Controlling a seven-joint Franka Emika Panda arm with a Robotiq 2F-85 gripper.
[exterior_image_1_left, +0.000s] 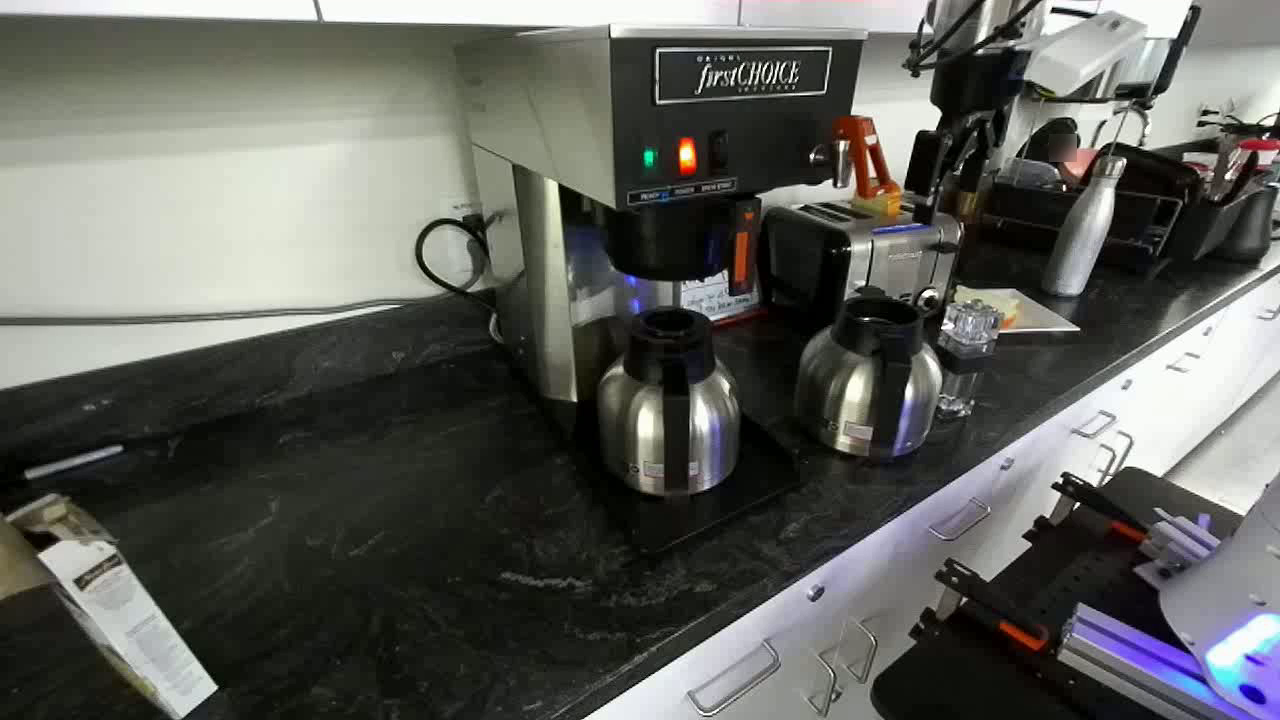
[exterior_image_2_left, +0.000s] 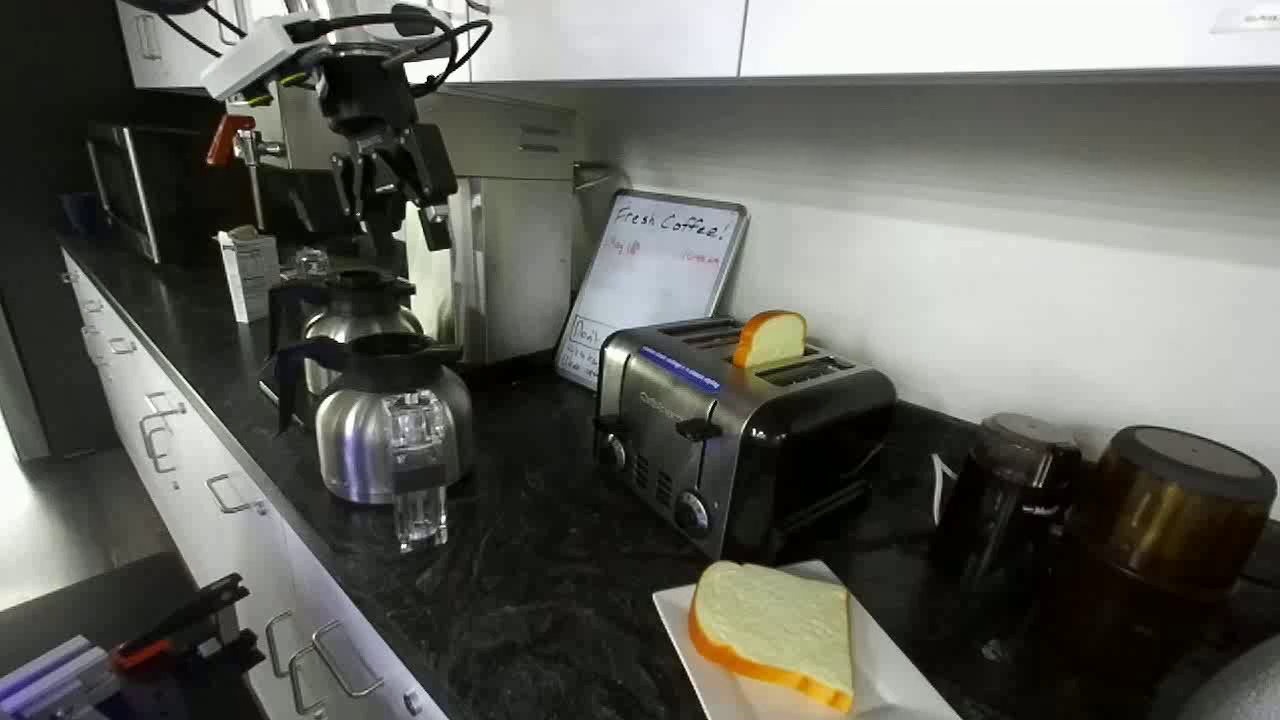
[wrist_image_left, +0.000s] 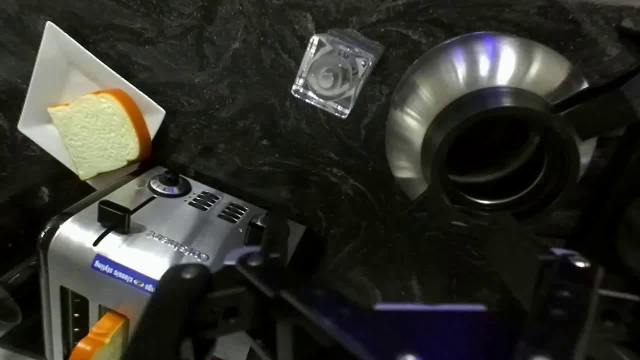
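Observation:
My gripper (exterior_image_2_left: 410, 230) hangs above the counter near the coffee carafes, its fingers pointing down. In the wrist view the fingers stand wide apart and the gripper is open, with only dark countertop showing between them. One steel carafe (exterior_image_1_left: 870, 384) stands lidless on the counter; its open mouth is at the right of the wrist view. A second steel carafe (exterior_image_1_left: 668, 420) sits under the coffee maker (exterior_image_1_left: 546, 108). A steel toaster (exterior_image_2_left: 654, 420) has a bread slice (exterior_image_2_left: 770, 340) in a slot. Another bread slice (exterior_image_2_left: 774, 630) lies on a white plate (exterior_image_2_left: 894, 684).
A clear glass item (wrist_image_left: 330, 75) stands beside the lidless carafe. Behind the toaster leans a whiteboard (exterior_image_2_left: 666, 258). Brown containers (exterior_image_2_left: 1182, 510) stand near the wall, and a steel bottle (exterior_image_1_left: 1083, 234) is farther along. Free counter (exterior_image_1_left: 396, 540) lies left of the coffee maker.

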